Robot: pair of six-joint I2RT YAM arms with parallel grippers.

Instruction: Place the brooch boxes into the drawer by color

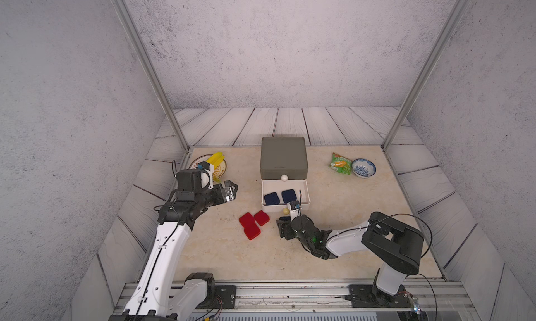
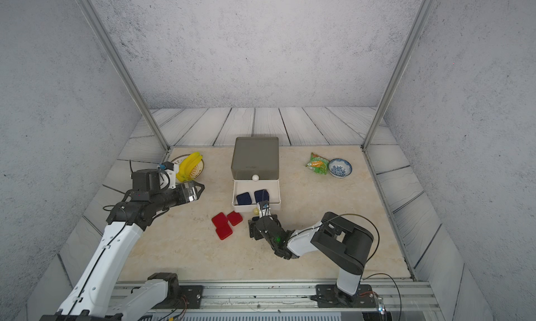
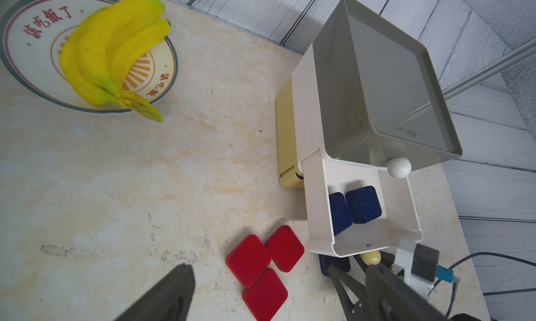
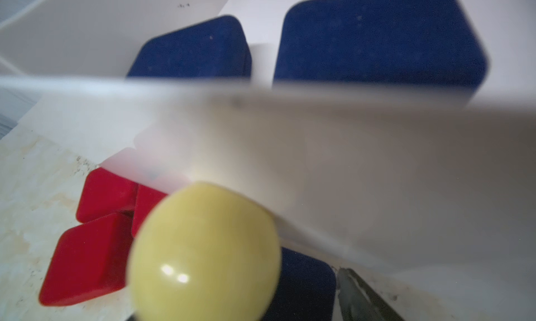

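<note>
The two-tier box point(image 1: 283, 153) has its white drawer point(image 4: 402, 170) pulled out, two navy brooch boxes point(image 1: 288, 195) inside. A yellow knob point(image 4: 203, 254) juts below the drawer's front. A third navy box point(image 4: 301, 287) lies on the table under that knob, beside my open right gripper point(image 1: 284, 226); its fingers straddle or sit just by the box, mostly hidden. Three red boxes point(image 1: 250, 225) lie on the table left of it. My left gripper point(image 1: 231, 191) hangs open and empty over the left side, its blurred fingers framing the table in the left wrist view.
A plate point(image 3: 33, 58) with bananas point(image 3: 109, 52) is at the back left. A green packet point(image 1: 340, 164) and a blue patterned bowl point(image 1: 364, 168) are at the back right. The table's middle right and front are clear apart from my right arm.
</note>
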